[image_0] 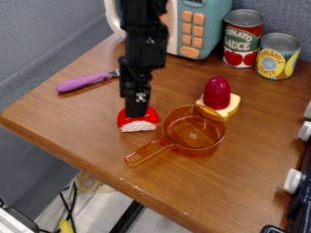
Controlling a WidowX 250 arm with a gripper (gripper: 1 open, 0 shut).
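Note:
My black gripper (135, 102) reaches down from the top of the view, its tips at a red, white-sided piece (137, 124) on the wooden table (73, 123). The dark fingers partly cover the piece, and whether they grip it cannot be told. An orange transparent pan (192, 136) lies just to the right, its handle toward the front left.
A purple-handled fork (84, 81) lies at the left. A dark red oval (216, 93) stands by a pale yellow piece (231, 106). Two cans (242, 41) (277, 59) and a teal toy appliance (201, 23) stand behind. The front left is clear.

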